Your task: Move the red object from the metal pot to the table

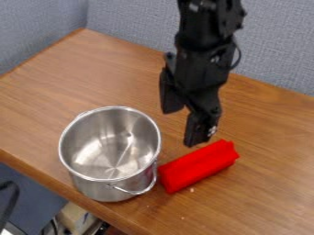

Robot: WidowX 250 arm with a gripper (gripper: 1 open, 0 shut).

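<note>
The red object point(199, 166), a thick block-like piece, lies on the wooden table just to the right of the metal pot point(88, 117). The pot stands upright, its inside bare. Behind the red object, my black gripper point(185, 124) points downward with its two fingers spread and nothing held between them. Its right fingertip appears close to the red object's far edge; whether they touch, I cannot tell.
Bare wooden table point(117, 69) stretches behind the pot and off to the right. The pot's wire handle point(138, 190) hangs at its front right, near the red object. Grey walls point(135, 20) bound the back.
</note>
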